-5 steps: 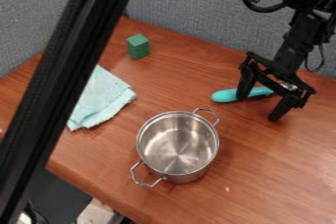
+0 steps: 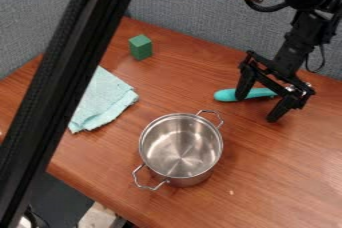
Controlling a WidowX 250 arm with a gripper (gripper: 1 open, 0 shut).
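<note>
The black gripper is low over the table at the right, its fingers straddling a teal oblong object that lies on the wood. The fingers look apart; whether they touch the teal object cannot be told. A steel pot with two handles stands in front of it, to the lower left.
A green block sits at the back left, and a folded pale cloth lies at the left. A black frame post crosses the left side. The wooden table is clear at front right.
The gripper has shifted very slightly up and to the left. The pot, block and cloth are unmoved.
</note>
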